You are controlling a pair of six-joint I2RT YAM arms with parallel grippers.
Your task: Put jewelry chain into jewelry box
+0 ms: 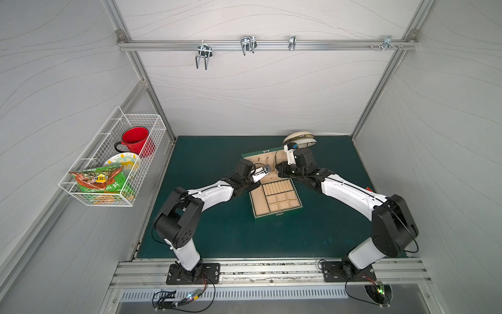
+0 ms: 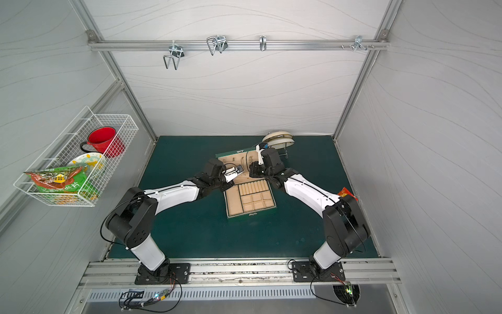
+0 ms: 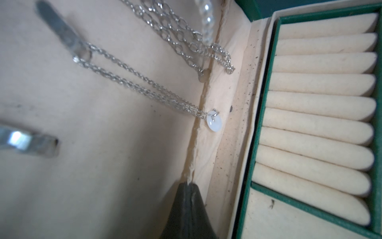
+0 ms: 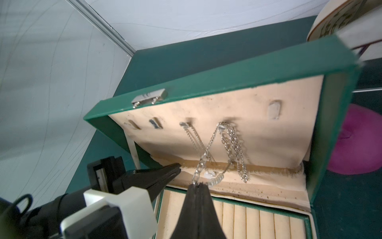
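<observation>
A green jewelry box with cream lining stands open, its lid raised at the back. From one lid hook hangs a silver chain with a white pearl section; part of it runs down to the tips of my right gripper, which is shut on it. A thinner chain with a white oval pendant hangs from a neighbouring hook. My left gripper is shut near the lid's fold, below the pendant, with nothing visible between its fingers. The far end of the pearl section is cut off in the left wrist view.
Ring rolls and small compartments fill the box's base. Behind the box lie stacked pale bowls, and a pink object is beside the lid. Green tabletop is free on the left.
</observation>
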